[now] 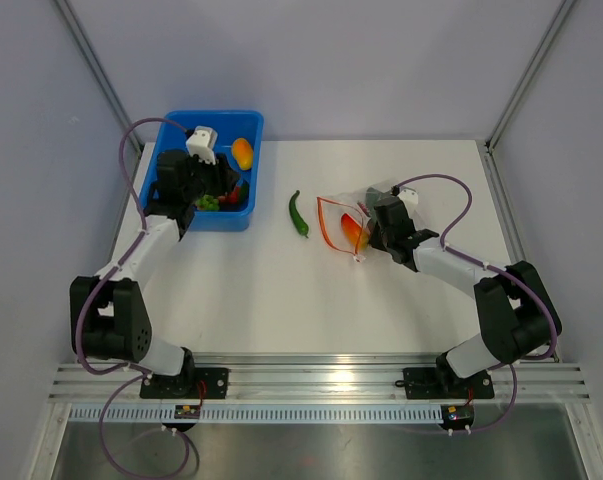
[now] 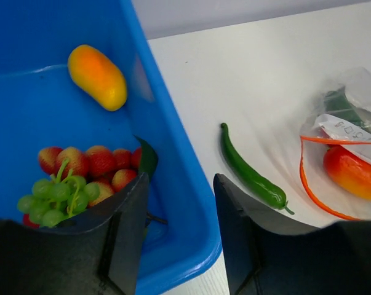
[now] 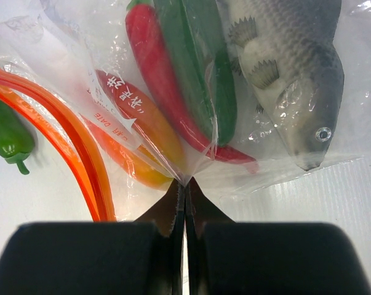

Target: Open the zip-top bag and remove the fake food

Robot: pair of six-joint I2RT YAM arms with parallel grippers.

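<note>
The clear zip bag (image 3: 363,80) lies on the table with its orange-edged mouth (image 3: 93,166) gaping to the left. Inside show a red chili (image 3: 154,55), a green vegetable (image 3: 185,55), a grey fish (image 3: 302,80) and an orange-yellow fruit (image 3: 163,138). My right gripper is shut, pinching thin bag film at its near edge. A green chili (image 2: 250,175) rests on bare table between the bag and the blue bin (image 1: 251,180). Over the bin, my left gripper is open, nothing between its fingers.
In the bin are a yellow mango (image 2: 98,77), green grapes (image 2: 59,196) and several lychees (image 2: 99,161). The bin's raised right wall (image 2: 173,129) stands between its inside and the chili. White table in front is clear.
</note>
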